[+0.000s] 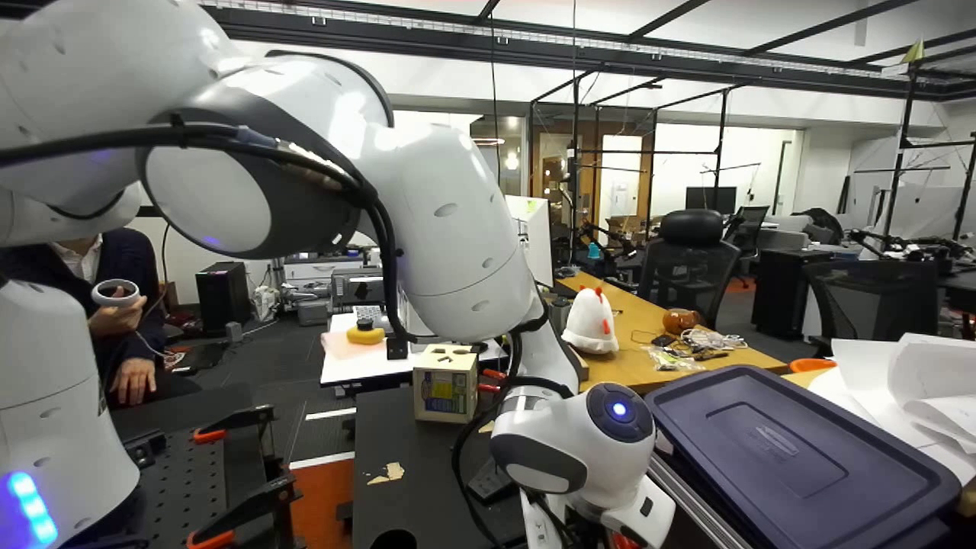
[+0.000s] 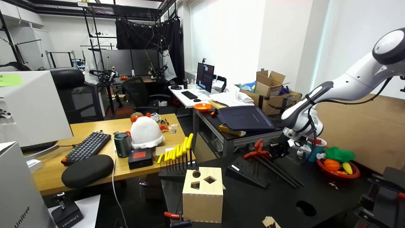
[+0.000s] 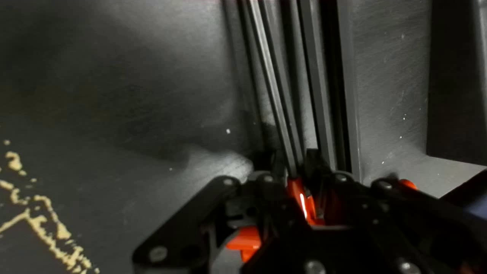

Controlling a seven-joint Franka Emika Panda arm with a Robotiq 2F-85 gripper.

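Low over the black table, my gripper is shut on a slim metal bar with a red handle in the wrist view. A second, wider bar runs close beside it, to the right. In exterior view 2, the gripper is at the handle end of these dark bars, next to the red handles. The bars stretch toward the front right along the table. Exterior view 1 hides the fingers behind the arm's wrist and the frame's lower edge.
A black block with upright pins stands left of the bars. Farther left is a wooden shape box near a rack of yellow-handled tools. A red bowl of toy fruit stands to the right. The table has a round hole.
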